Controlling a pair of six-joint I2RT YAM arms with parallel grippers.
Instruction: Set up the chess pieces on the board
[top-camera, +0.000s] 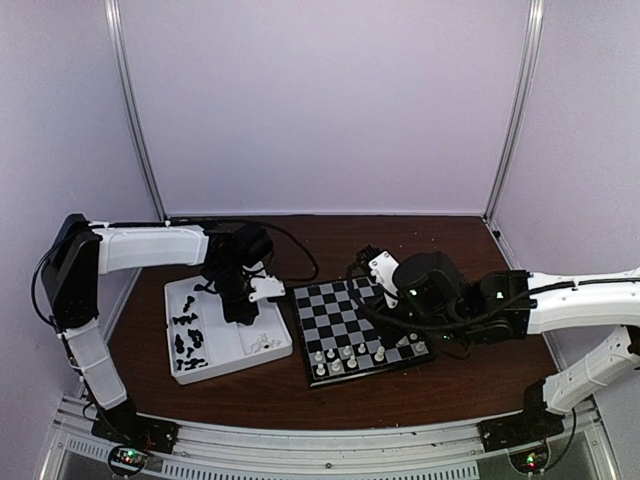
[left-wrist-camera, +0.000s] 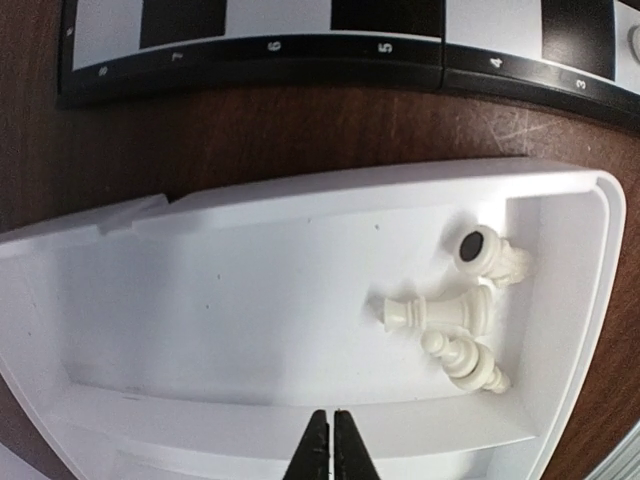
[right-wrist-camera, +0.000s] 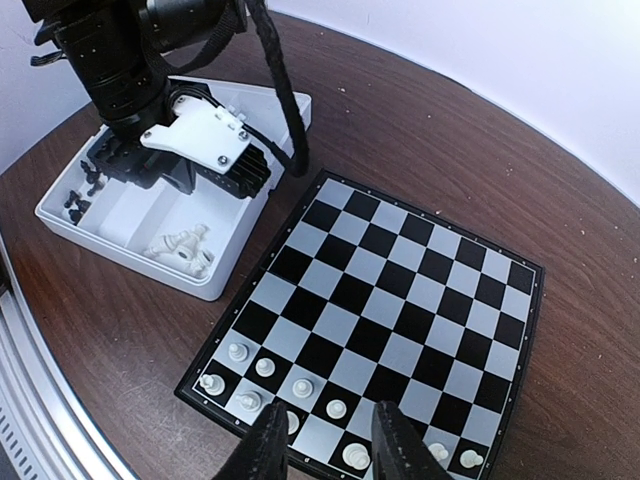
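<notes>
The chessboard (right-wrist-camera: 390, 270) lies flat, with white pieces such as a pawn (right-wrist-camera: 302, 387) standing upright along its near-side rows. In the left wrist view, three white pieces lie tumbled at one end of the white tray (left-wrist-camera: 300, 205), one of them a crowned piece (left-wrist-camera: 440, 312). My left gripper hangs over the tray, away from those pieces. Its fingertips are very close together and nothing shows between them. Over the board's near right part, my right gripper has its fingers spread, with only board and standing pieces visible through the gap.
Several black pieces (top-camera: 186, 345) lie in the tray's left compartment. A strip of brown table (left-wrist-camera: 300, 120) separates tray from board. Both arms are low, the left above the tray and the right across the board's right side. The table behind is free.
</notes>
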